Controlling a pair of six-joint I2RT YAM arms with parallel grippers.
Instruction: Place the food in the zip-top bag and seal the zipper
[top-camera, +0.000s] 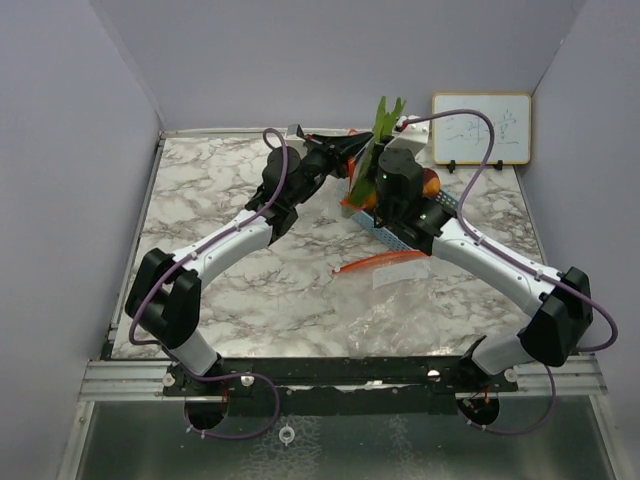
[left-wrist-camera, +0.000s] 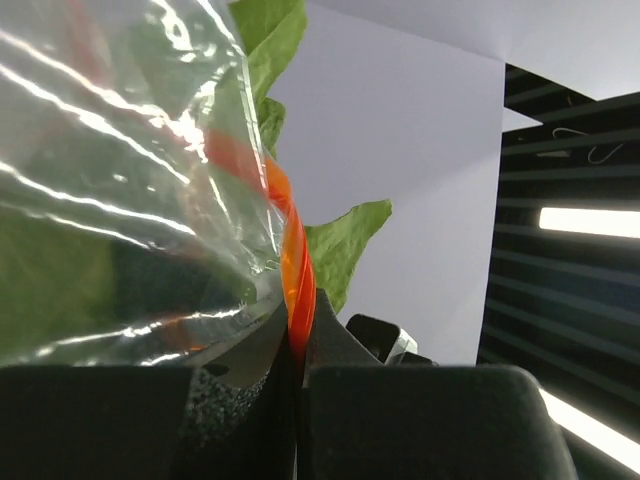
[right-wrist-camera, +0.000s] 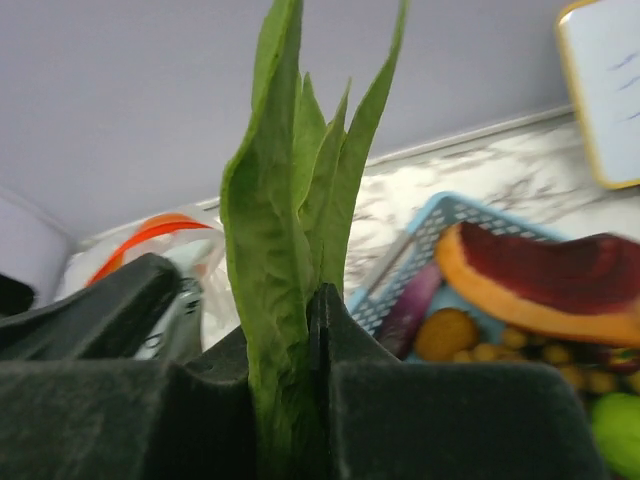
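Note:
My left gripper (top-camera: 357, 142) is shut on the orange zipper edge (left-wrist-camera: 292, 255) of a clear bag (left-wrist-camera: 110, 170), with green leaves behind the plastic. Beside it, at the back centre of the table, my right gripper is shut on a bunch of long green leaves (right-wrist-camera: 270, 230), which stand upright and partly lie in the bag in the top view. A second flat bag (top-camera: 390, 300) with an orange zipper lies at the front middle.
A blue basket (right-wrist-camera: 450, 208) with squash, an eggplant, potatoes and other food sits under my right arm. A whiteboard (top-camera: 480, 128) stands at the back right. The table's left part is clear.

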